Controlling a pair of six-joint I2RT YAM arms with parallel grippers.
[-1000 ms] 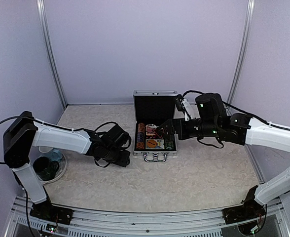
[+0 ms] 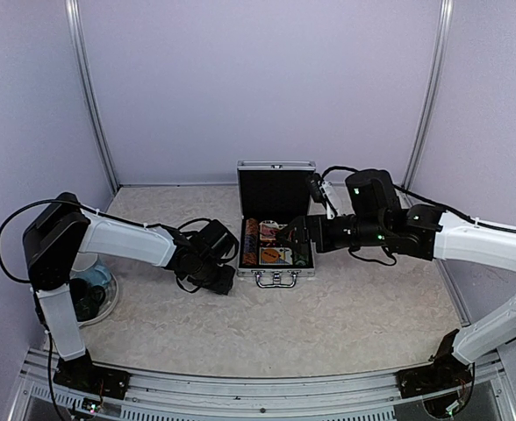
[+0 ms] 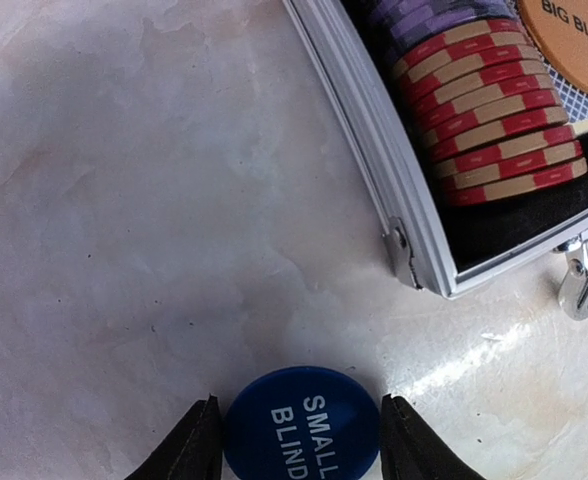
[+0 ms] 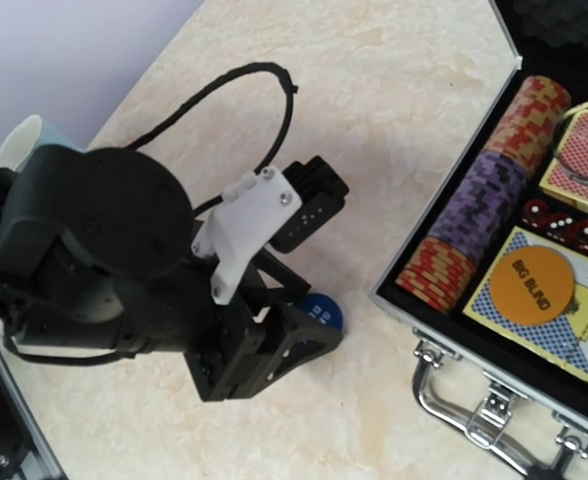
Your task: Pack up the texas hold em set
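Observation:
The open silver case (image 2: pixel 275 273) stands at centre, holding chip stacks (image 3: pixel 499 150), card decks, dice and an orange BIG BLIND disc (image 4: pixel 530 285). Just outside its front-left corner, a blue SMALL BLIND disc (image 3: pixel 302 425) lies on the table between the fingers of my left gripper, which is part open at either side of the disc; whether it grips the disc is unclear. My right gripper (image 2: pixel 291 235) hovers over the case; its fingers are hard to make out in the top view and outside the right wrist view.
A tray with cups (image 2: pixel 97 285) stands at the far left, behind the left arm. The table (image 2: pixel 328 324) is clear in front of the case and to its right.
My left arm has moved to the right toward the case's front-left corner. The right arm has shifted very slightly.

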